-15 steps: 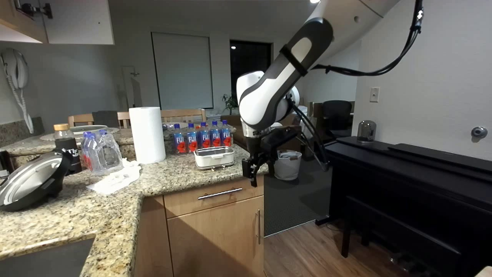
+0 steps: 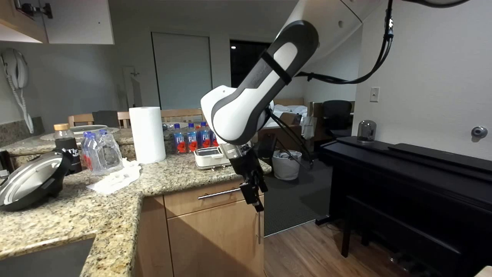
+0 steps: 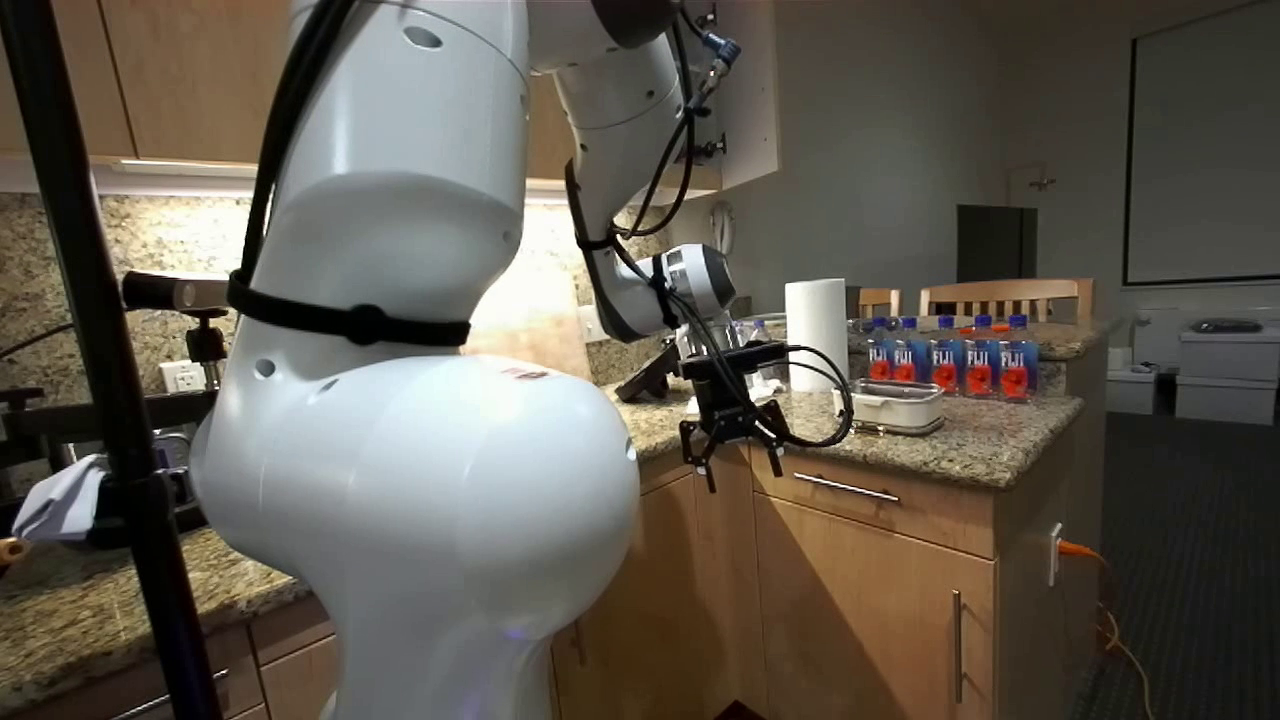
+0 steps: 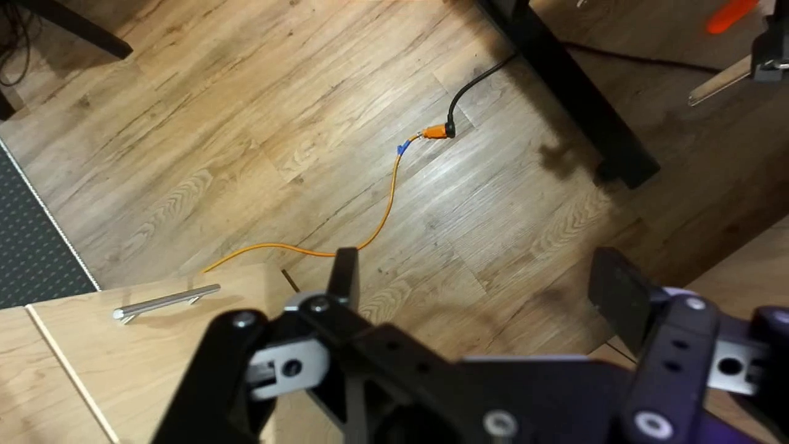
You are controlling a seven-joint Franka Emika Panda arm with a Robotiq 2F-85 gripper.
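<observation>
My gripper is open, with nothing between its fingers; the wrist view looks down past them to the wood floor. In exterior view 2 the gripper (image 3: 734, 470) hangs in front of the cabinet, its fingers spread and pointing down. Exterior view 1 has the gripper (image 2: 255, 198) before the cabinet's drawer and door, with the arm covering part of the counter behind. A white rectangular container (image 3: 890, 406) sits on a metal rack on the counter, clear of the gripper. Behind it stands a row of bottles (image 3: 945, 360) with blue caps.
A paper towel roll (image 2: 147, 134), empty clear bottles (image 2: 102, 152), a crumpled paper towel (image 2: 117, 177) and a tilted black lid (image 2: 34, 180) occupy the counter. The drawer handle (image 3: 847, 488) juts from the cabinet. An orange cable (image 4: 388, 200) lies on the floor.
In exterior view 1 the arm has moved left and the gripper has come lower. The arm now hides the container's right end and some bottles that showed before.
</observation>
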